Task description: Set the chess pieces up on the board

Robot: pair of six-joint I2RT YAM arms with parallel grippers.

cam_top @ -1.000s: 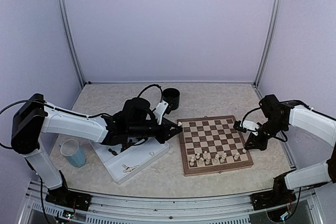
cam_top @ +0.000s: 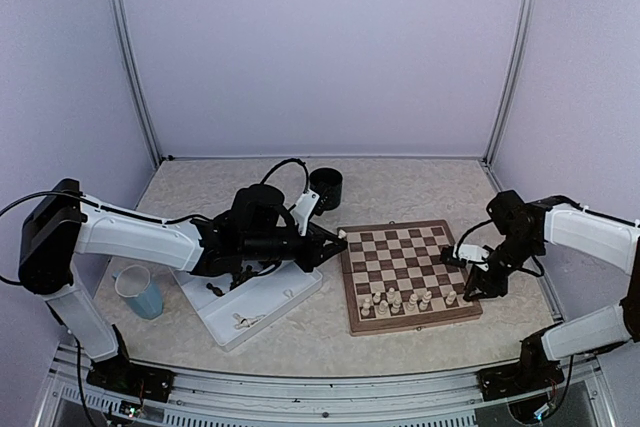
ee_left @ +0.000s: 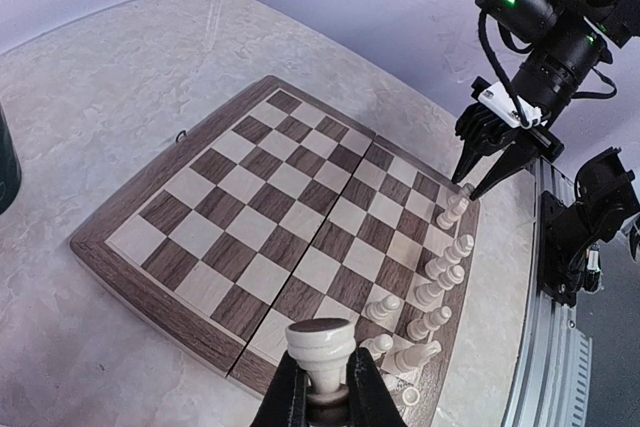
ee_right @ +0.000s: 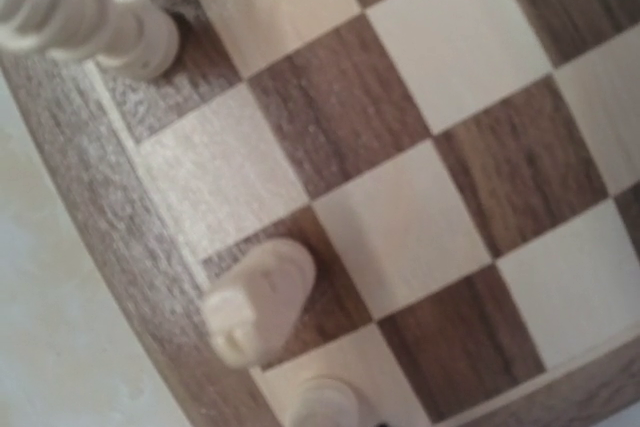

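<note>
A light piece (ee_right: 325,405) stands on the corner square of the chessboard (ee_left: 98,249). In the left wrist view the fingers of my right gripper are spread, one on either side of its top. Beside it is a light knight (ee_right: 258,302), one square along the edge row. Several other light pieces, such as one pawn (ee_left: 382,308), stand along the near side of the board. My left gripper (cam_top: 338,236) is shut on another light piece (ee_left: 322,352), held upside down off the board's left edge.
Left of the board lies a white tray (cam_top: 272,312) with dark pieces and small items inside, partly under the left arm. A blue mug (cam_top: 140,293) stands at the far left, a black cup (cam_top: 326,187) behind. The board's far half is empty.
My right gripper has come down over the corner square with the light piece. The left gripper keeps its place and its piece.
</note>
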